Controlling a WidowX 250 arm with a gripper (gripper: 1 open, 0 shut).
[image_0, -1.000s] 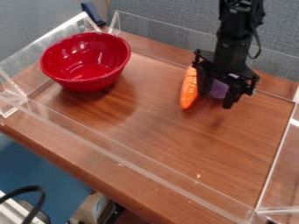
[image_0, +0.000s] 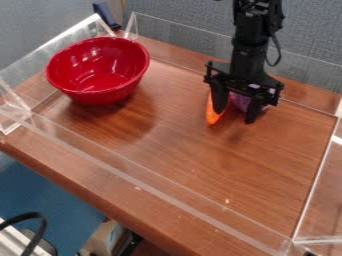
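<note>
The black gripper (image_0: 238, 98) is low over the right back of the wooden surface, around an orange carrot-like object (image_0: 213, 112) and a purple object (image_0: 242, 101), both partly hidden behind it. Whether its fingers are closed on either object cannot be told from this view.
A red bowl (image_0: 98, 85) stands at the back left. Clear walls border the wooden surface (image_0: 174, 180), whose middle and front are bare. Blue floor and some clutter show at the lower left.
The gripper has shifted a little to the left, now covering more of the orange object.
</note>
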